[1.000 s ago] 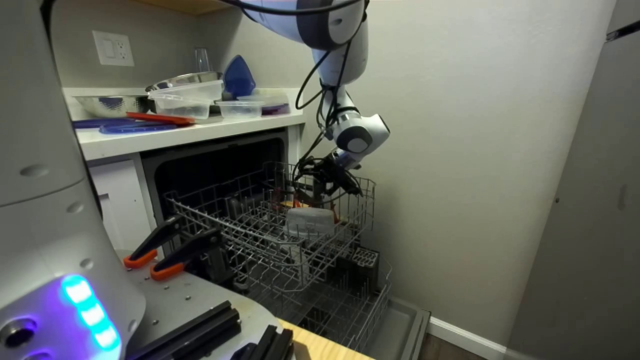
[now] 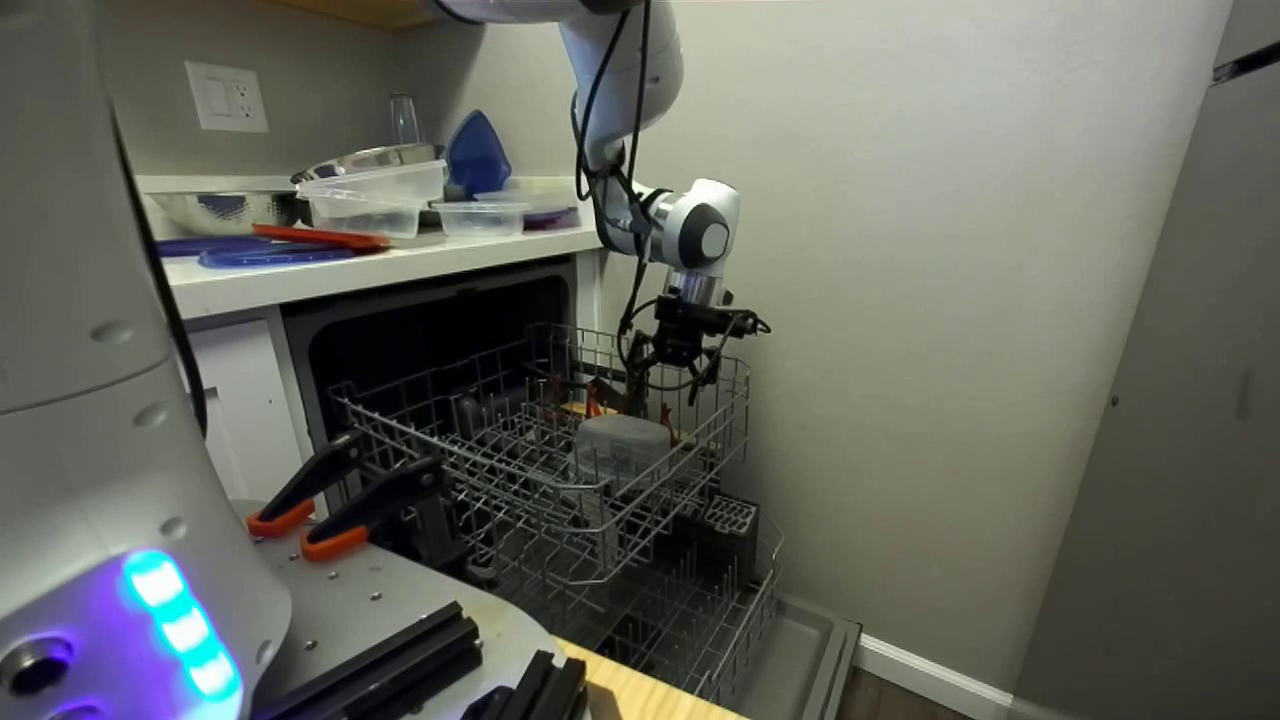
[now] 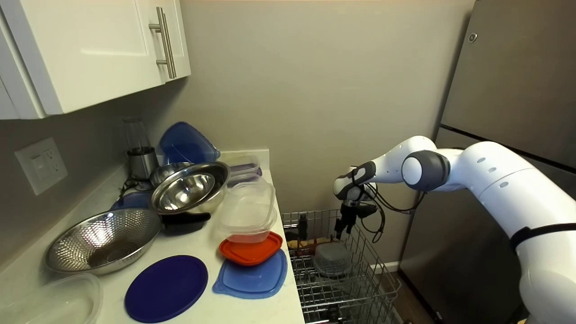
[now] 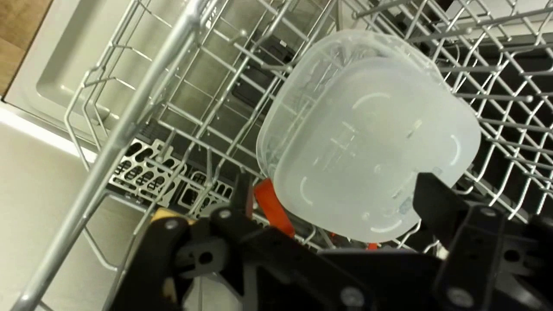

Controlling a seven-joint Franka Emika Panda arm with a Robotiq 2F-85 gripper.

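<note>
A translucent plastic container (image 4: 376, 145) lies bottom up in the dishwasher's upper rack (image 2: 540, 480). My gripper is open, with its two fingers spread wide near the container's lower edge in the wrist view. The right fingertip (image 4: 433, 194) overlaps the container in that view; whether it touches cannot be told. From the side, the gripper (image 2: 668, 384) points down just above the far part of the container (image 2: 621, 444). An orange-red item (image 4: 274, 208) shows beside the container, close to the left finger.
Wire tines and the rack's side rail (image 4: 122, 129) surround the container. The counter (image 3: 243, 308) at left holds lids, steel bowls, a colander (image 3: 105, 240) and clear containers. A wall stands close behind the rack, and a refrigerator (image 3: 486, 108) to the right.
The wrist has swung from a slant to nearly upright, and the gripper has shifted slightly right. In exterior view 1, the container stays in about the same place.
</note>
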